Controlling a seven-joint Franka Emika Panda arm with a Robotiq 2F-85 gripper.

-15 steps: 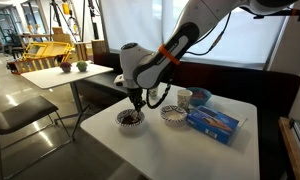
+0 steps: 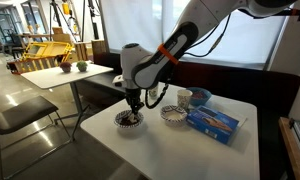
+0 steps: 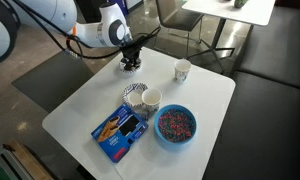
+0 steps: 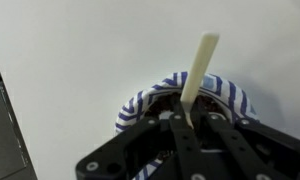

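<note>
In the wrist view my gripper is shut on a pale, flat-ended utensil [image 4: 200,68] that sticks up between its fingers. Below it is a blue-and-white striped bowl [image 4: 131,110] with dark contents, partly covered by the gripper. Exterior view 1 has this bowl [image 2: 129,126] near the table's left end, with the gripper [image 2: 134,109] right over it. The utensil's lower end is hidden from me.
A second patterned bowl [image 2: 173,114] stands to the right. White patterned paper cups [image 3: 151,98] [image 3: 182,69], a blue bowl of small red pieces [image 3: 176,124] and a blue box [image 3: 119,131] occupy the table further along. The table's front [image 2: 170,158] is clear.
The arm has shifted slightly over the striped bowl, with the gripper staying close above it. The other things on the table stand where they were.
</note>
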